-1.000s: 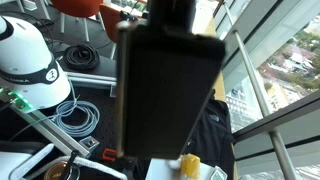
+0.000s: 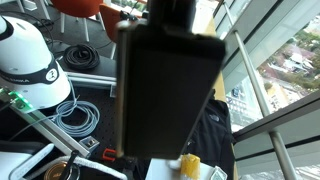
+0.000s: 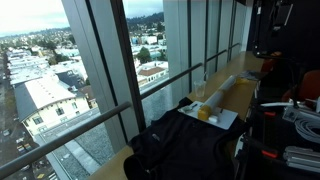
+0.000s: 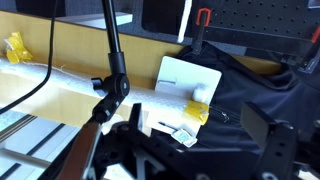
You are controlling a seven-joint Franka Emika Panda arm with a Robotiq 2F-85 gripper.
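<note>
In the wrist view my gripper stands open over the table, its dark fingers wide apart at the lower edge, with nothing held between them. A yellow object [image 4: 196, 110] shows in the gap between the fingers, below them on a white sheet or tray [image 4: 186, 74]. Beside it is a small white item [image 4: 201, 93]. A pale, card-like piece [image 4: 185, 136] lies close by. In exterior view 2 the yellow object [image 3: 204, 113] sits on the table near the white sheet [image 3: 224, 119]. The gripper cannot be made out in the exterior views.
Black cloth [image 3: 180, 142] covers much of the table beside the white sheet. A long white roll [image 4: 80, 84] lies along the window side. A thin black stand [image 4: 113, 50] rises nearby. Windows with a rail [image 3: 165, 83] border the table. A large dark block [image 2: 168, 90] hides much of exterior view 1.
</note>
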